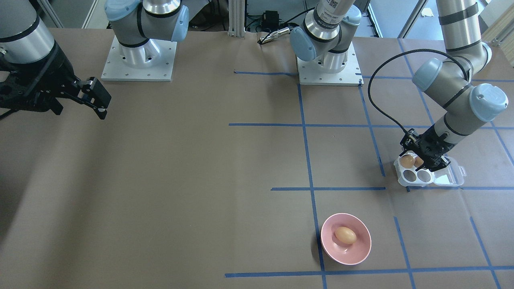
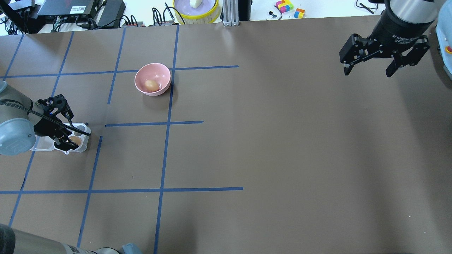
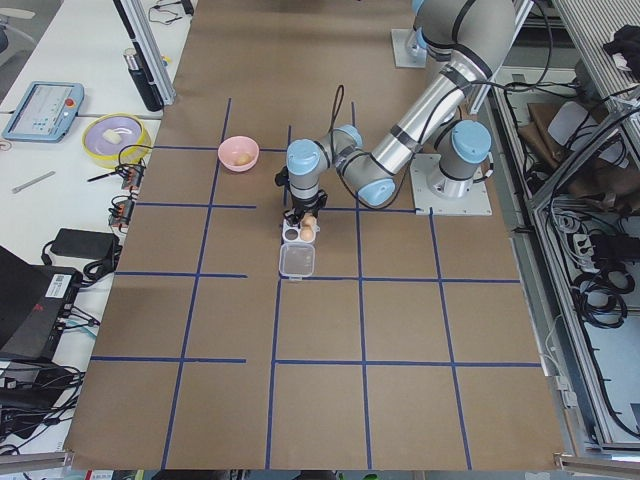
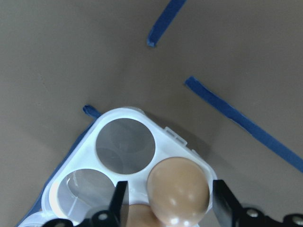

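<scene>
A white plastic egg holder with a clear lid (image 1: 448,176) sits on the right of the table, holding brown eggs (image 4: 178,189) beside two empty cups (image 4: 125,146). My gripper is low over it, its fingers standing open either side of the nearer egg in the wrist view; whether they touch it I cannot tell. In the front view the gripper partly hides the eggs. A pink bowl (image 1: 331,245) holding one egg (image 1: 345,235) stands apart, toward the front edge in that view.
Other robot arms are mounted around the table, including a black gripper (image 1: 86,96) at the front view's left. Blue tape lines form a grid. The middle of the table (image 2: 275,135) is clear.
</scene>
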